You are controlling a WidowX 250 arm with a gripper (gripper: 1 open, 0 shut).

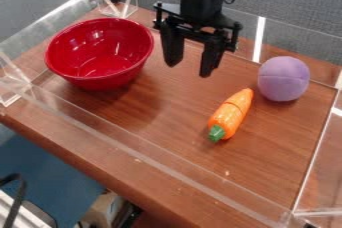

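My black gripper (190, 55) hangs over the back middle of the wooden table, its two fingers wide apart with nothing between them. A red bowl (99, 64) sits at the back left, left of the gripper. A toy carrot (230, 113), orange with a green top, lies right of centre, below and right of the gripper. A purple round object (283, 79), perhaps an eggplant or plum, rests at the right.
Clear walls (326, 212) edge the table (134, 162). The front and centre of the tabletop are bare. A grey padded wall stands behind.
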